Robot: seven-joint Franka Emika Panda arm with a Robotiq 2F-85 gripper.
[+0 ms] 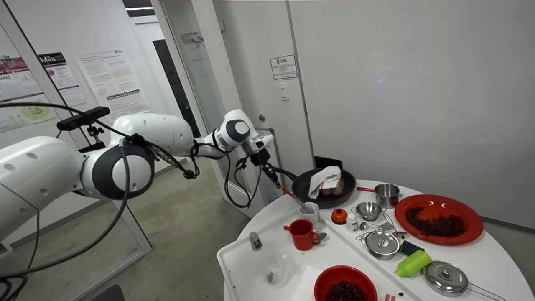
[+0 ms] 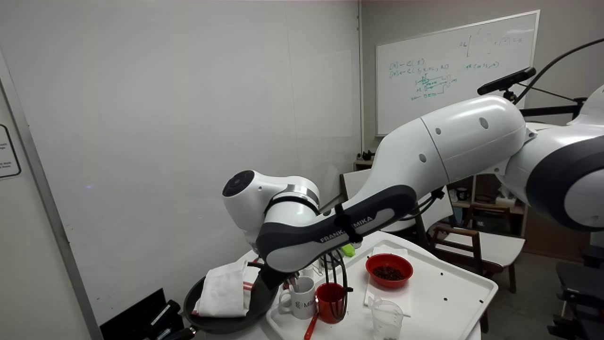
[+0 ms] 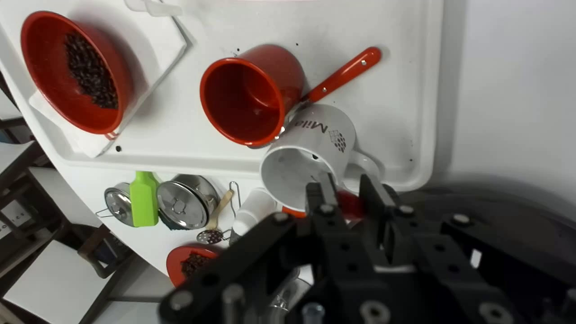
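My gripper is shut on the red handle (image 1: 288, 192) of a metal utensil. It slants down, its metal shaft (image 1: 304, 206) passing over or into the white Mila mug (image 1: 311, 216); its lower end is hidden. In the wrist view the white mug (image 3: 324, 135) sits just beyond my fingertips, its opening toward the camera. Against it stands the red mug (image 3: 254, 94), while a second red-handled utensil (image 3: 345, 75) lies on the tray between them. The arm largely hides my gripper in exterior view 2.
A black pan (image 1: 323, 201) holding a white cloth (image 1: 327, 178) is close beside the mug. The white tray (image 2: 447, 289) also carries a red bowl (image 2: 390, 271) and a clear cup (image 2: 388, 320). Small metal pots and a red plate (image 1: 471, 220) crowd the table's far side.
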